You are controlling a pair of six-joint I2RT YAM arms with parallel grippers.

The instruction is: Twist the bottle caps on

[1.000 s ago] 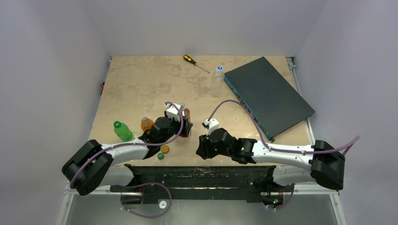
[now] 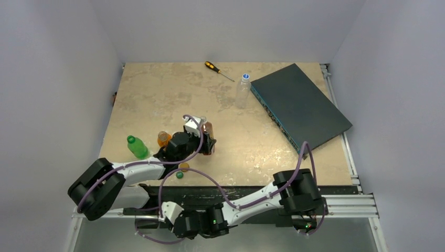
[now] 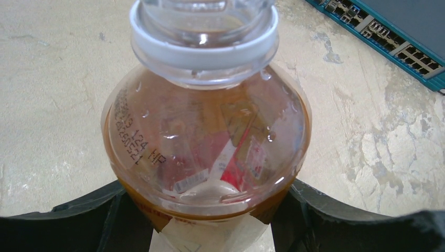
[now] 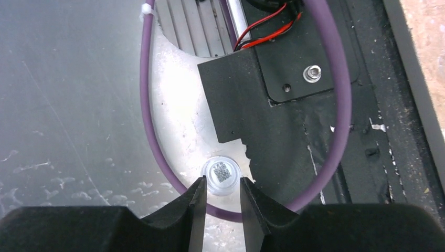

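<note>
My left gripper (image 2: 208,143) is shut on a clear, brown-tinted bottle (image 3: 207,131). Its neck, ringed in white, rises at the top of the left wrist view, the mouth cut off by the frame edge. Below the table's front edge, a small round white cap (image 4: 221,176) lies on a metal surface. My right gripper points at that cap, fingers apart on either side in this view; contact cannot be made out. An orange cap (image 2: 184,166) and a green cap (image 2: 179,175) rest on the table near the left arm.
A green bottle (image 2: 137,147) and an orange bottle (image 2: 163,138) are at the left. Farther back are a clear bottle (image 2: 243,94) with a blue top, a screwdriver (image 2: 212,66) and a large dark box (image 2: 299,105). A purple cable (image 4: 149,126) loops around the white cap.
The right arm has swung from above the table's front to the lower left, past the front edge, over the white cap. My left gripper has stayed nearly in place with the bottle.
</note>
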